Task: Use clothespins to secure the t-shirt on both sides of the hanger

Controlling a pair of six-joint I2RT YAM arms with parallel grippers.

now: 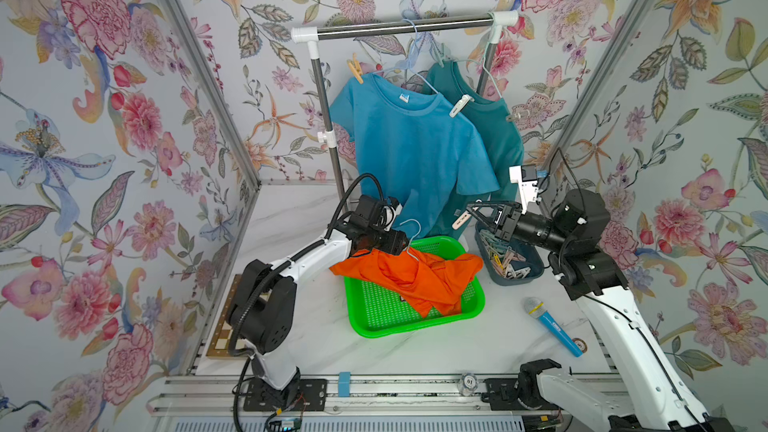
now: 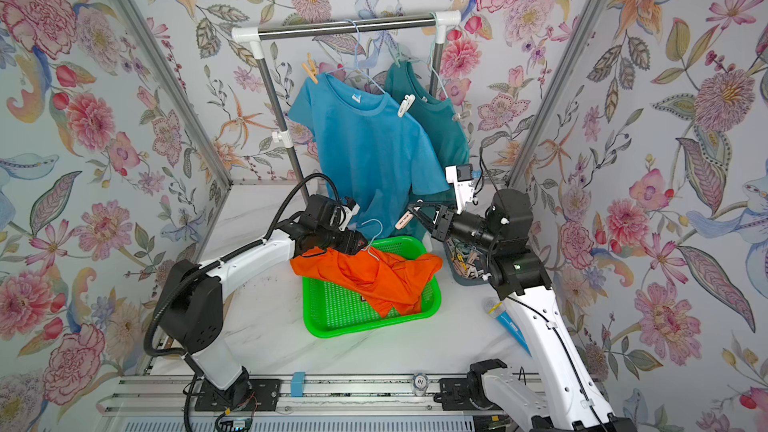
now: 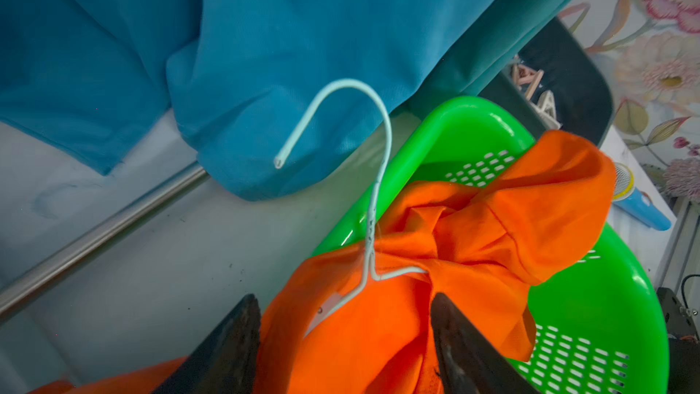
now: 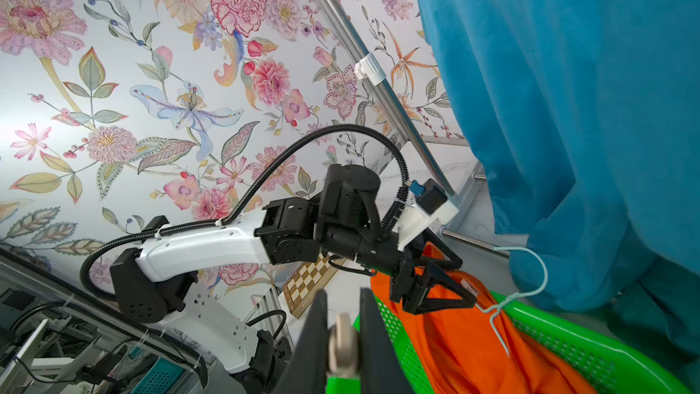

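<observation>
A blue t-shirt (image 1: 404, 152) hangs on the rail with a yellow clothespin (image 1: 356, 68) and a white clothespin (image 1: 461, 105) at its shoulders; a teal shirt hangs behind. An orange t-shirt (image 1: 424, 280) lies in the green basket (image 1: 360, 324), a white hanger (image 3: 375, 167) at its neckline. My left gripper is low over that hanger and neckline, its fingers apart. My right gripper is raised right of the basket, shut on a pale clothespin (image 2: 405, 219).
A grey bin of clothespins (image 1: 516, 264) stands right of the basket. A blue microphone (image 1: 560, 332) lies on the right of the table; a checkered board (image 4: 302, 284) lies at the left. The rail's post (image 1: 320, 88) rises behind my left arm.
</observation>
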